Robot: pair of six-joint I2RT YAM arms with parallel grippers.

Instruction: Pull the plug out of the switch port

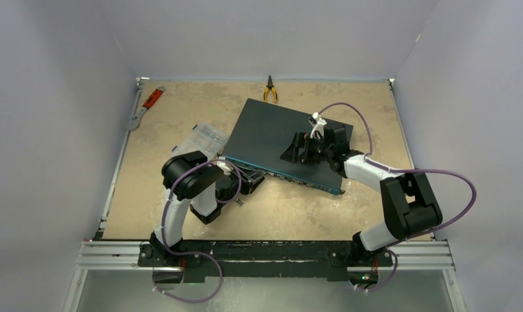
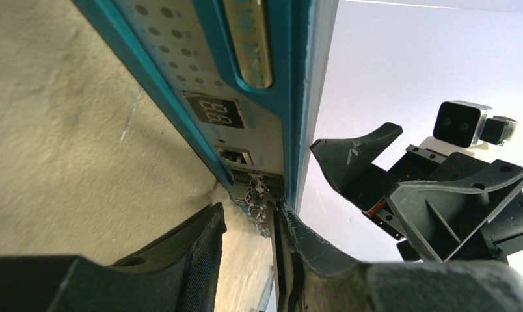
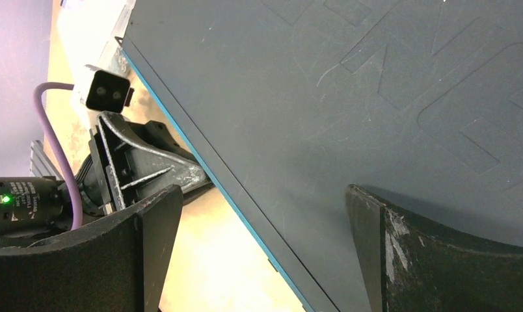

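Observation:
The switch (image 1: 265, 133) lies at an angle on the table, its dark top up and its teal-edged front panel (image 2: 259, 146) toward my arms. In the left wrist view, the switch's own row of metal ports, seen end-on, sits at the lower end of this panel. My left gripper is open close to the panel, with that row showing in the gap between its fingertips; contact is not clear. Over the switch's top, my right gripper stands wide open and empty.
A clear plastic box (image 1: 207, 138) is at the switch's left. Pliers (image 1: 270, 90) lie behind it, and a red-handled wrench (image 1: 146, 108) is at the back left. Bare table (image 1: 291, 211) stretches along the front.

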